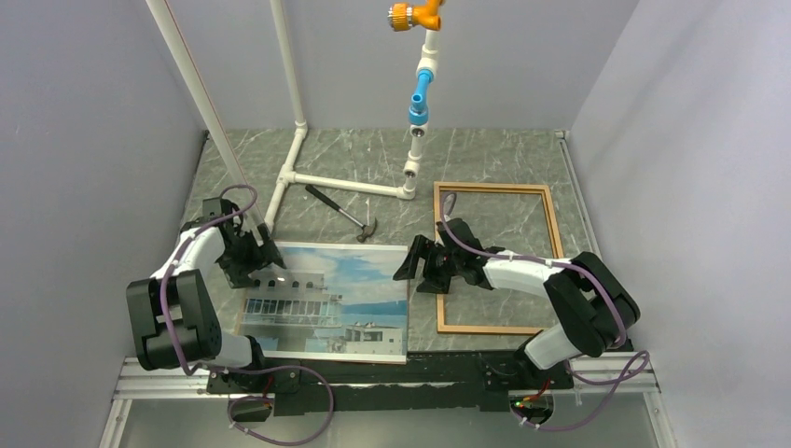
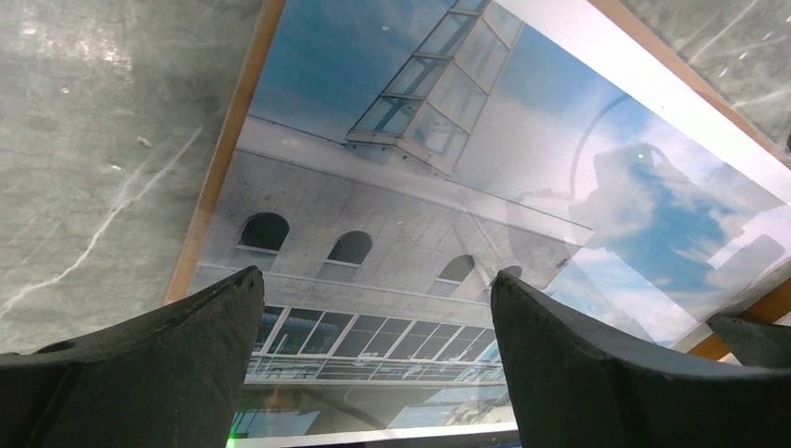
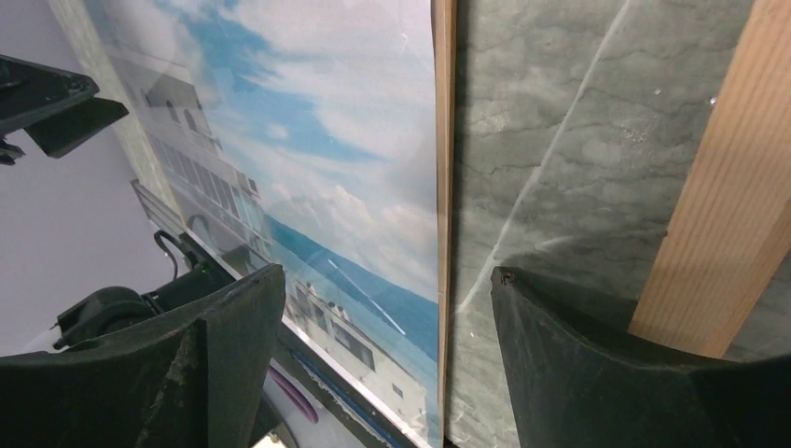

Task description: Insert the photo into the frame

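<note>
The photo, a glossy print of a white building and blue sky on a thin brown backing, lies flat on the table at centre left. The wooden frame lies to its right, and one of its sides shows in the right wrist view. Over the photo's upper left part, my left gripper is open, with nothing held. My right gripper has its fingers apart, one on each side of the photo's right edge as seen from the wrist. Whether either finger touches the photo cannot be told.
A hammer lies behind the photo, close to white pipes that stand at the back. Between the photo and the wooden frame runs a narrow strip of bare grey table. A dark rail borders the front.
</note>
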